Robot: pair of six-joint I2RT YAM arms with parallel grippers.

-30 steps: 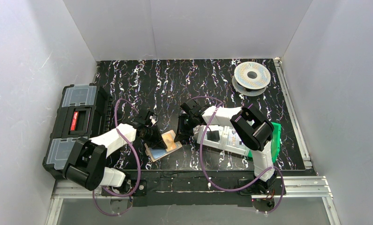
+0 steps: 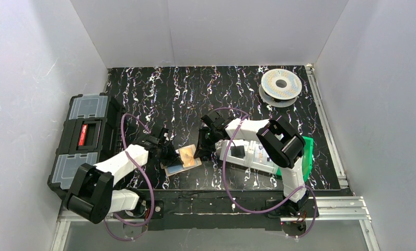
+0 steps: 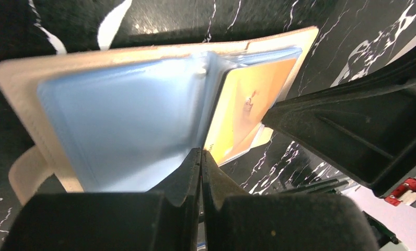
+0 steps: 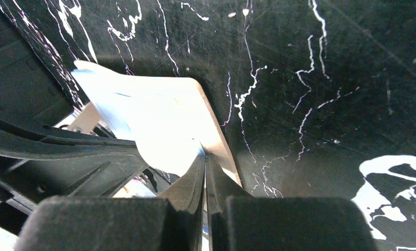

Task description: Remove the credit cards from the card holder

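Observation:
The open card holder (image 2: 169, 172), beige outside with blue inner pockets, lies on the table between both arms. An orange card (image 3: 250, 97) sits mostly over its right half. At that card's near-left corner, my left gripper is shut, its tips meeting on the card's edge. The grip itself is largely hidden. My right gripper is shut at the holder's right border, tips touching its pale inner face (image 4: 166, 125). Nothing clearly shows between the right fingers. Glare washes out that side of the holder in the right wrist view.
A black toolbox (image 2: 83, 137) stands along the left side. White boxes (image 2: 262, 155) and a green tray (image 2: 308, 159) lie under the right arm. A spool (image 2: 280, 87) rests at the back right. The table's back middle is free.
My left gripper has shifted slightly left; the orange card and holder have slid a little the same way. The right arm looks still.

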